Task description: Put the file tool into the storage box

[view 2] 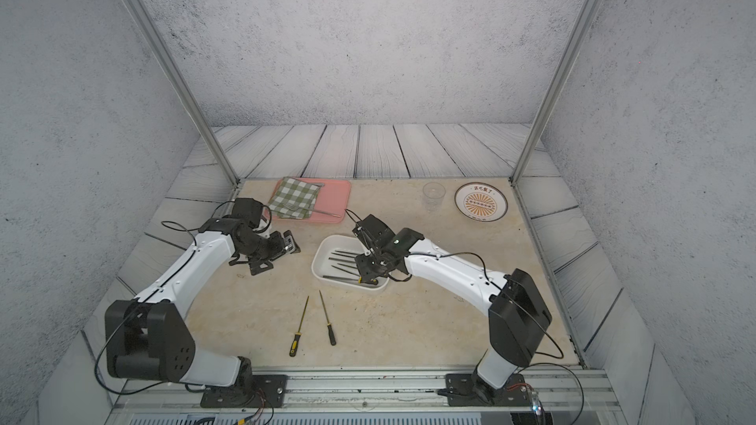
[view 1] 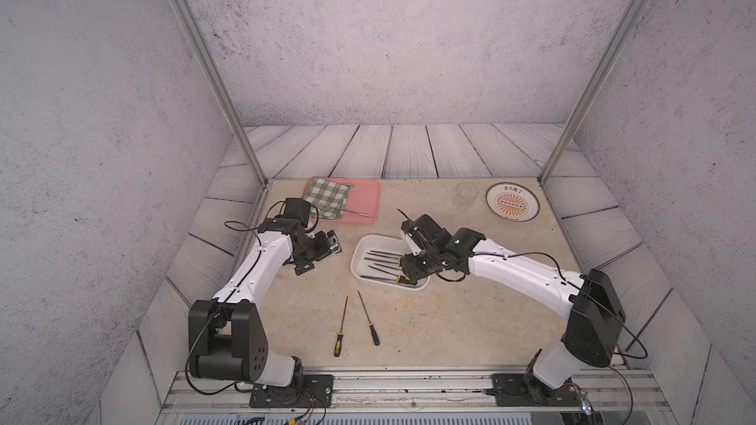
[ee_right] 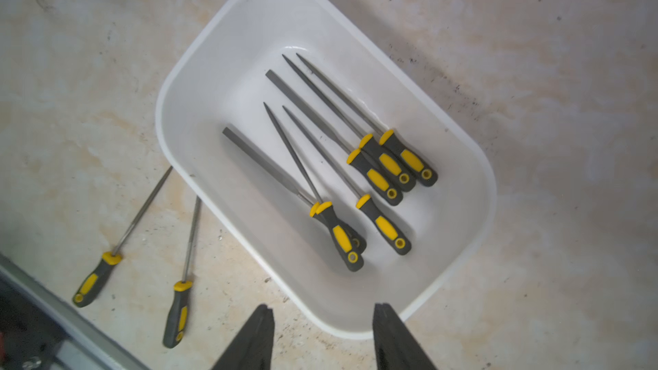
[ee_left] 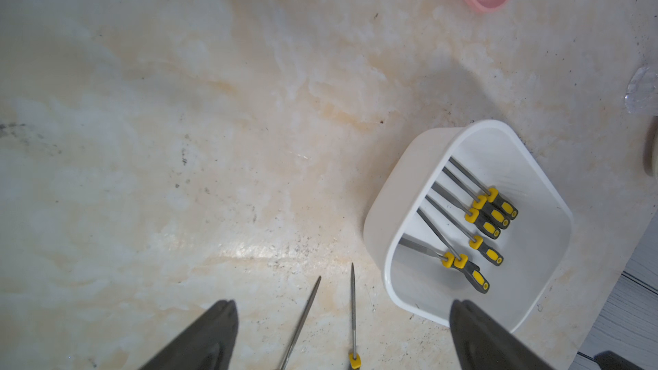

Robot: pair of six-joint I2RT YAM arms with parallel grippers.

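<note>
Several files with black-and-yellow handles lie inside the white storage box (ee_right: 322, 13), seen whole in the right wrist view. Two more files, the left one (ee_right: 96, 275) and the right one (ee_right: 178, 305), lie on the table outside it, toward the front edge. My right gripper hangs over the box, open, with nothing between its fingers. My left gripper is over the table left of the box, open, its fingertips wide apart and empty.
A pink tray (view 1: 366, 196) with a checked cloth (view 1: 327, 193) stands at the back left. A clear cup (view 1: 465, 195) and a printed plate (view 1: 512, 201) are at the back right. The table right of the box is clear.
</note>
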